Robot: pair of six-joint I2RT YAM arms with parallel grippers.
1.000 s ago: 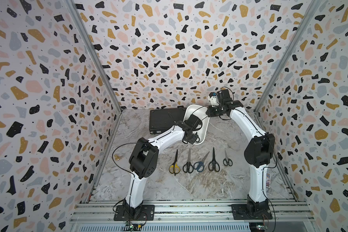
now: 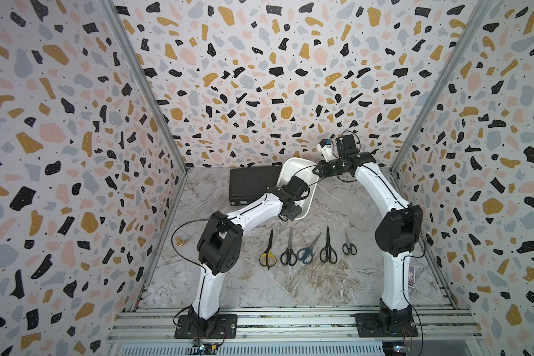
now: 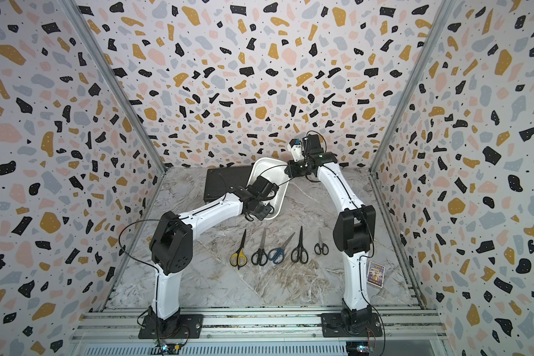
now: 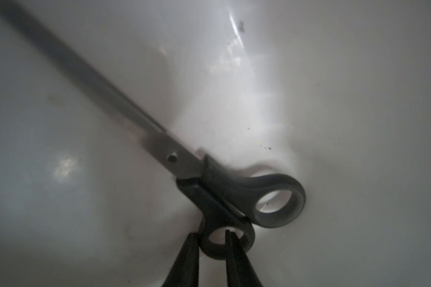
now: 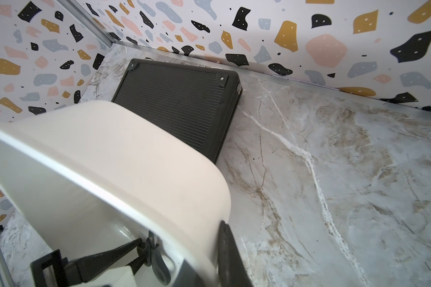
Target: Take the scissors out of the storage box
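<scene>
The white storage box (image 2: pixel 298 163) stands at the back of the table beside a dark case. In the left wrist view, scissors with black handles (image 4: pixel 225 191) lie on its floor, blades pointing up and left. My left gripper is partly open over the lower finger loop; one fingertip is at the loop's left side, the other over its hole. Whether they touch it, I cannot tell. At the box's right wall my right gripper is shut on the thin rim, with one finger inside and one outside.
Several scissors lie in a row in front of the box, among them yellow-handled (image 2: pixel 267 257) and blue-handled (image 2: pixel 305 255) pairs. The closed dark case (image 5: pixel 177 100) sits left of the box. Marble tabletop (image 5: pixel 330 181) to the right is clear.
The box has shifted slightly left and toward the back wall, and my right gripper has moved with it. My left arm looks nearly unmoved.
</scene>
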